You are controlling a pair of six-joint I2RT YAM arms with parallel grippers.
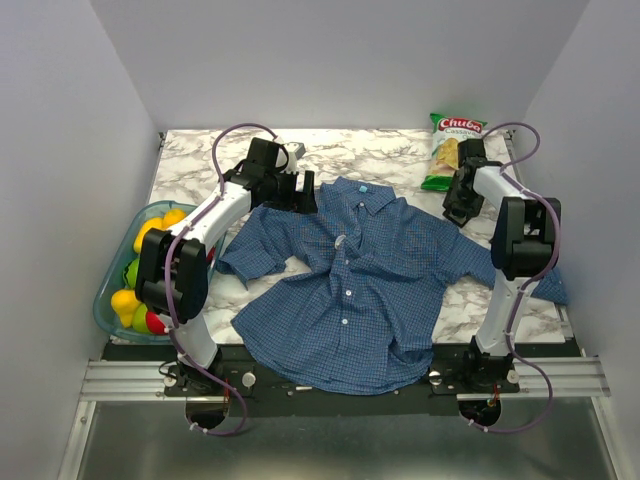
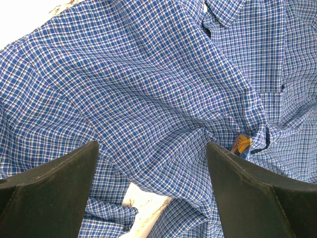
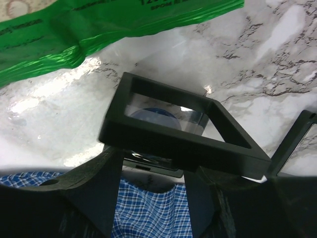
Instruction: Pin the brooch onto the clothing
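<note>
A blue checked shirt (image 1: 340,300) lies spread on the marble table, filling the left wrist view (image 2: 148,89). My left gripper (image 1: 305,195) hangs open over its upper left part, nothing between its fingers. My right gripper (image 1: 455,205) is low at a small black-framed case (image 3: 181,153) with a clear window, beside the shirt's right shoulder. Its fingertips are partly hidden by the case's frame, so whether it holds it I cannot tell. I cannot make out the brooch for certain.
A green chip bag (image 1: 445,150) lies at the back right. A teal basket of fruit (image 1: 115,300) stands at the left. A second black frame (image 3: 292,144) lies right of the case. Bare marble (image 1: 370,150) shows at the back.
</note>
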